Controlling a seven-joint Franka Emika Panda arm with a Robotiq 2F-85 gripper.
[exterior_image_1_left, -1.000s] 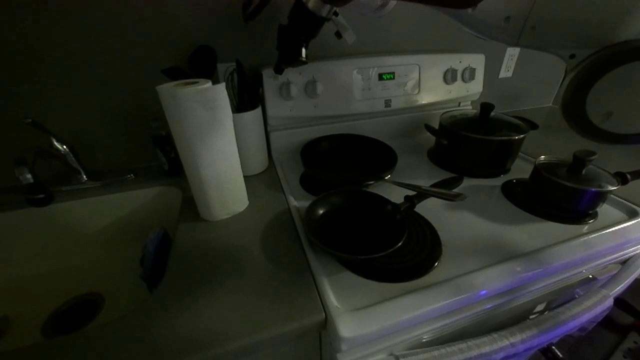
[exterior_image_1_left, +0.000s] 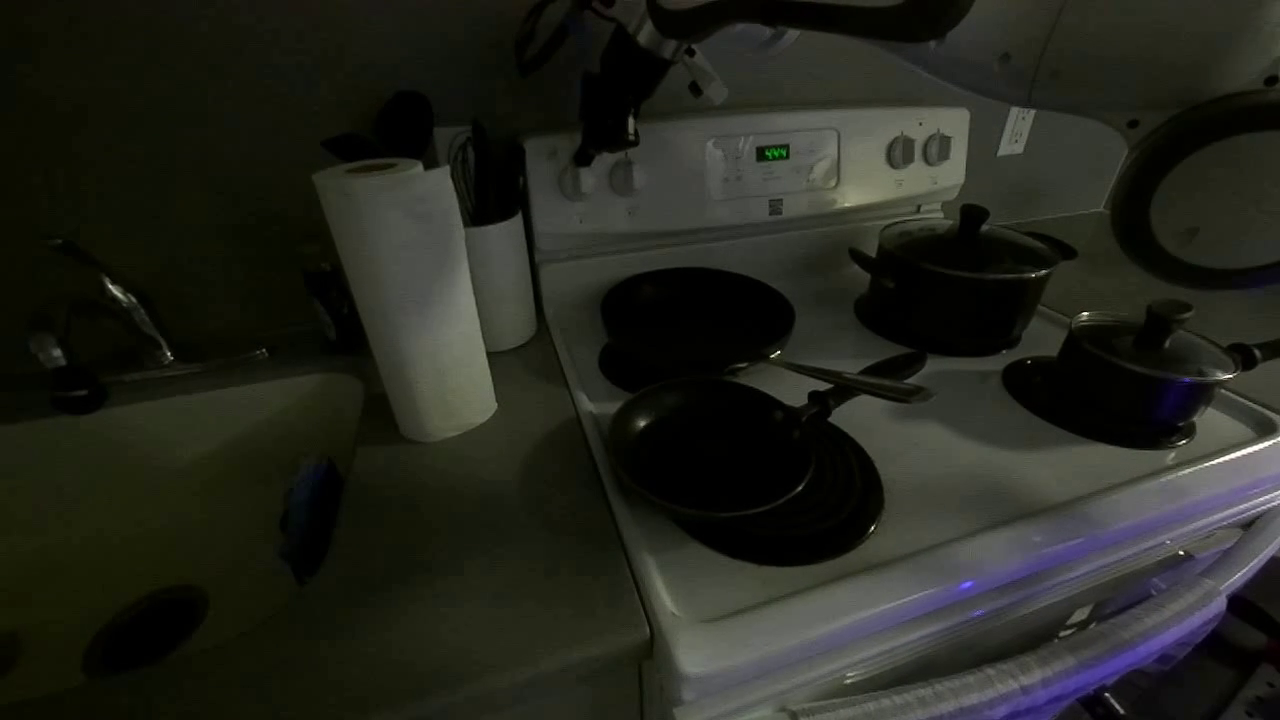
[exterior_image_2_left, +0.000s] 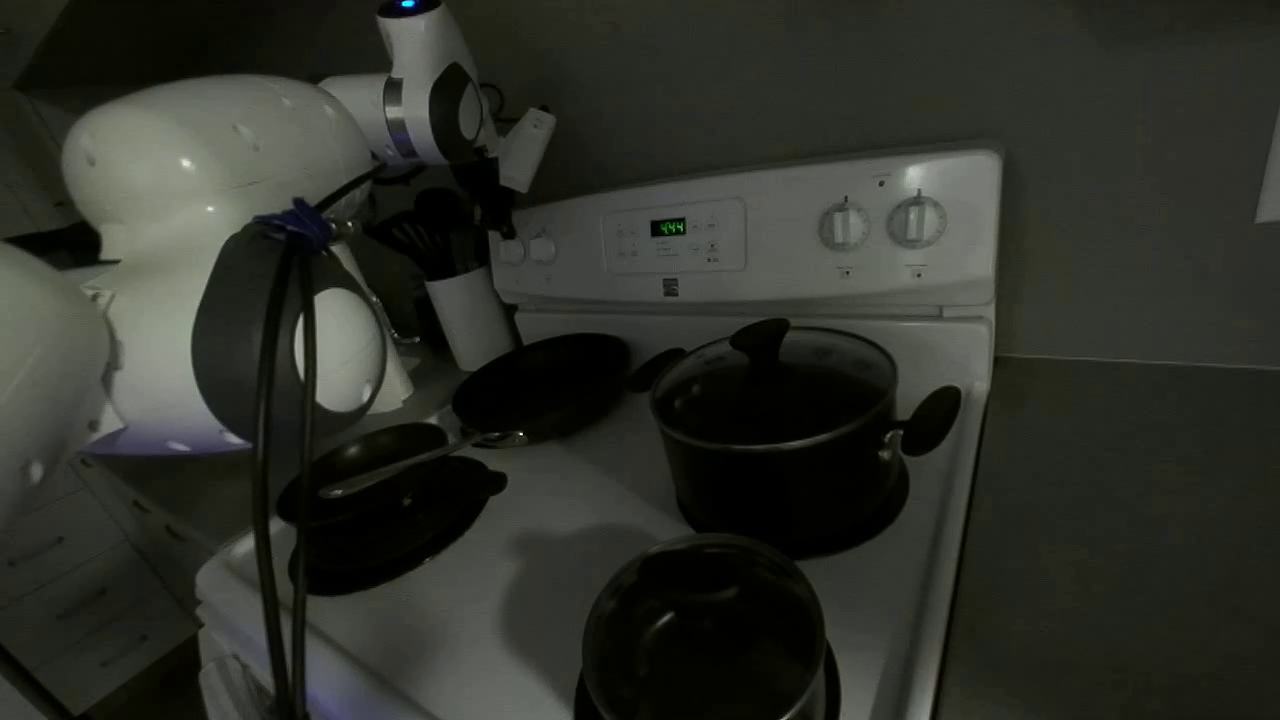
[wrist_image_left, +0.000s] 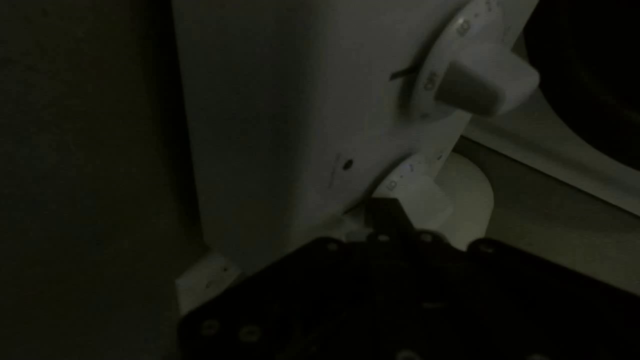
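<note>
My gripper (exterior_image_1_left: 585, 154) hangs in front of the left end of the stove's back panel (exterior_image_1_left: 780, 180), shut, with nothing showing between its fingers. Its dark tips overlap the top of the leftmost knob (exterior_image_1_left: 577, 182) in exterior view 1; whether they touch it I cannot tell. In the wrist view the fingertips (wrist_image_left: 384, 210) overlap the edge of that white knob (wrist_image_left: 423, 201), hiding part of it. The second knob (wrist_image_left: 480, 78) stands clear of the fingers, its OFF mark close to the panel's dark line.
Two dark pans (exterior_image_1_left: 696, 314) sit on the left burners, the back pan's metal handle lying across the front one's. Lidded pots (exterior_image_1_left: 960, 288) stand on the right. A paper towel roll (exterior_image_1_left: 408, 300) and a white utensil holder (exterior_image_1_left: 500, 282) flank the stove's left side. The room is dim.
In exterior view 1 my gripper has moved down and a little to the right, from above the panel's left end to the leftmost knob. Pans and pots have not moved.
</note>
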